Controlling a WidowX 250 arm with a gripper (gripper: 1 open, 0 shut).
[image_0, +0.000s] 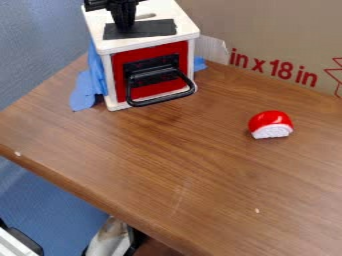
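A black gripper (123, 14) is at the top edge of the view, over the top of a white toy oven (186, 50) with a red front and a black door with a handle (160, 98). Its lower part is over a dark mat on the oven's top; whether it holds anything I cannot tell. A red and white round-topped object (270, 124) rests on the wooden table to the right.
Blue cloth (84, 88) lies beside and behind the oven. The wooden table (160, 175) is clear in the middle and front. A cardboard panel (274, 40) stands behind. The table's left edge drops to a blue floor.
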